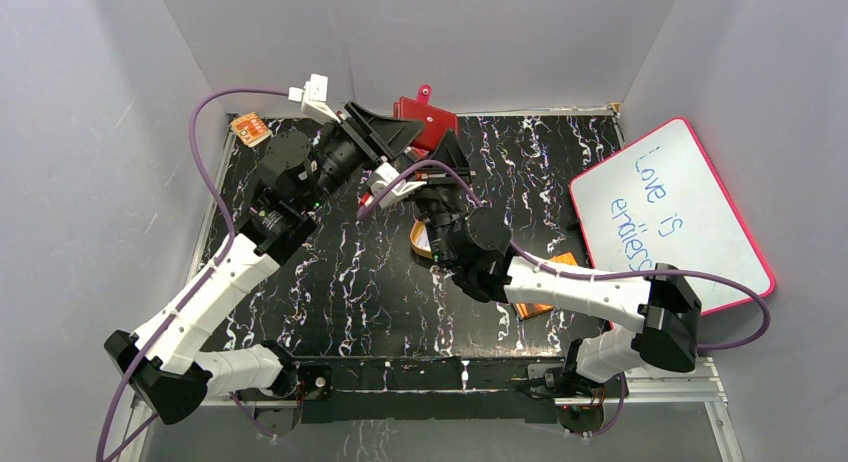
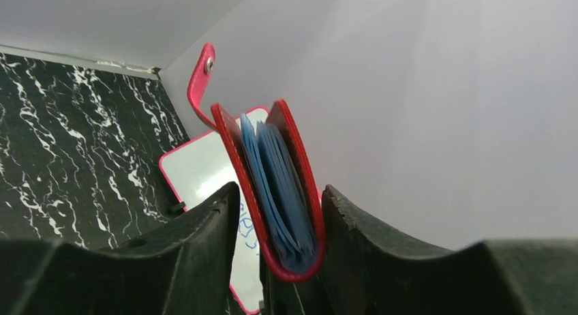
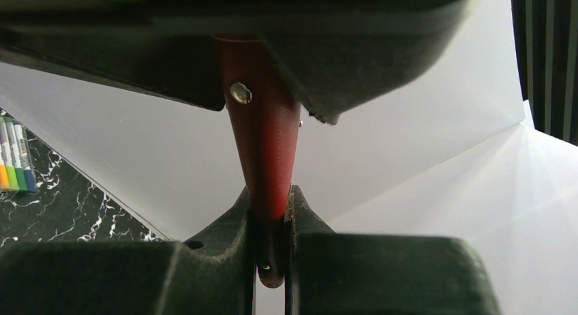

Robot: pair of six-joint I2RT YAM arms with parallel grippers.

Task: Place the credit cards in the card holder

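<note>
A red card holder stands mouth up, its snap strap raised and bluish clear sleeves showing inside. My right gripper is shut on its narrow lower end. My left gripper straddles the holder's upper part, one finger on each side. From the right wrist, those fingers cover the mouth, one close against the holder's edge and the other overlapping its front. Whether they press on it, I cannot tell. In the top view the holder is at the back, partly behind both grippers. I can make out no loose card.
A round tan-rimmed item lies mid-table, partly under the right arm. Orange items lie at the back left and under the right forearm. A whiteboard leans right. Coloured markers lie below. The table's front left is clear.
</note>
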